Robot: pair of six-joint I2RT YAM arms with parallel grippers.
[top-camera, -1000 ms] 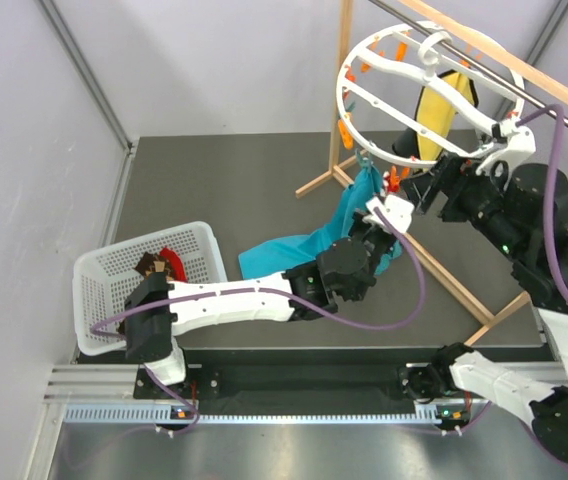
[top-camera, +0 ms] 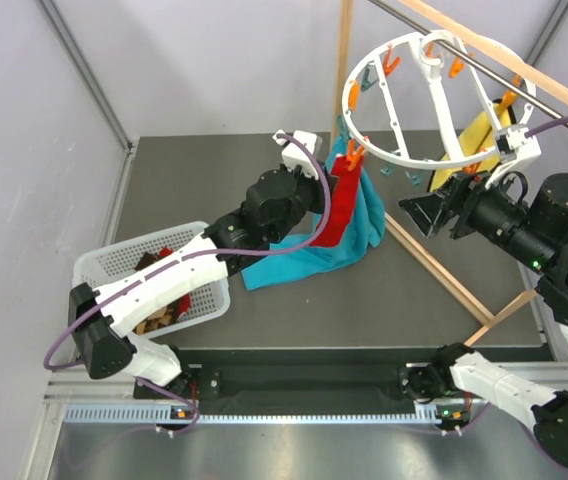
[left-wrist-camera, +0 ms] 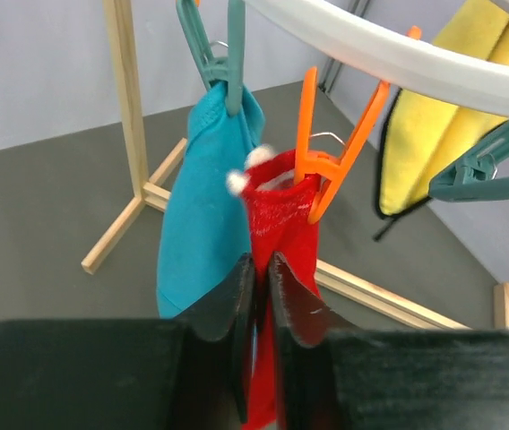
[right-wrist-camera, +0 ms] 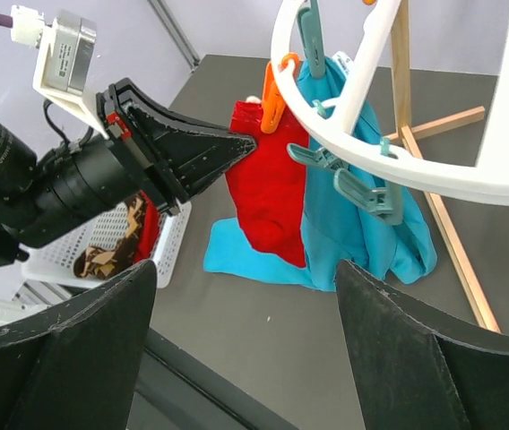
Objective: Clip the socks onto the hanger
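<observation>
A round white hanger (top-camera: pixel 404 158) carries coloured clips. An orange clip (left-wrist-camera: pixel 322 161) holds a red sock (left-wrist-camera: pixel 281 224); behind it hang turquoise socks (left-wrist-camera: pixel 202 206) from teal clips. A yellow sock (left-wrist-camera: pixel 452 98) hangs farther back. My left gripper is at the red sock, its fingers close around the fabric; whether it grips it is unclear. My right gripper is open below the hanger rim, with nothing between its fingers.
A white basket (top-camera: pixel 99 270) with more items sits at the left. The wooden stand (top-camera: pixel 434 270) runs along the right of the grey floor, which is clear at the back left.
My left gripper has moved left and toward the back, and more of the red sock now shows. The hanger and my right gripper have shifted right since a second ago.
</observation>
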